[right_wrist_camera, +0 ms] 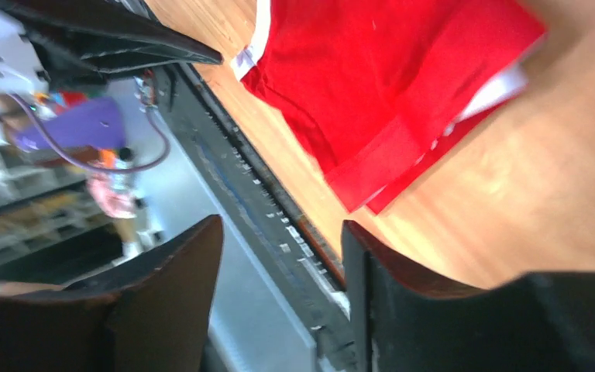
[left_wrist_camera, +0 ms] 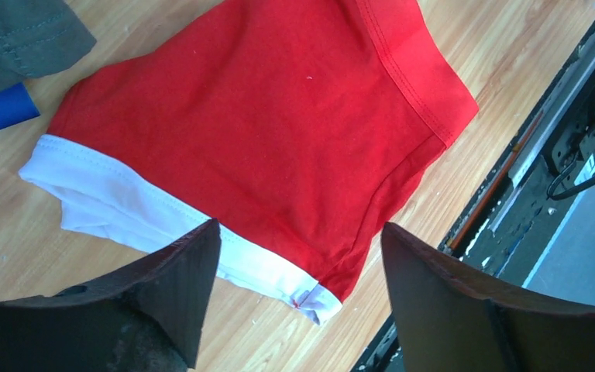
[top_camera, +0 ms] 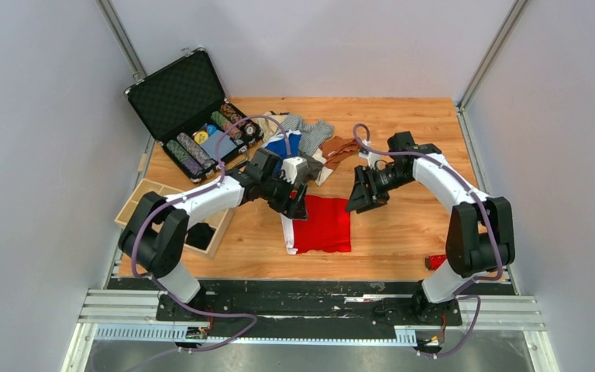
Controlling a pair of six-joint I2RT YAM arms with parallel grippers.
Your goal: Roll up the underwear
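Observation:
Folded roughly square, the red underwear lies flat on the front middle of the table, its white edge turned to the left. In the left wrist view the red cloth fills the upper middle, its white band facing the fingers. My left gripper is over its back left corner, fingers apart with nothing held. Just off the far right corner is my right gripper, also open and empty. The right wrist view shows the underwear beyond the fingertips, with layered edges at its side.
Other garments, including a brown one and a grey striped one, lie heaped behind. An open case stands at back left, a wooden tray at left. Bare table stretches to the right.

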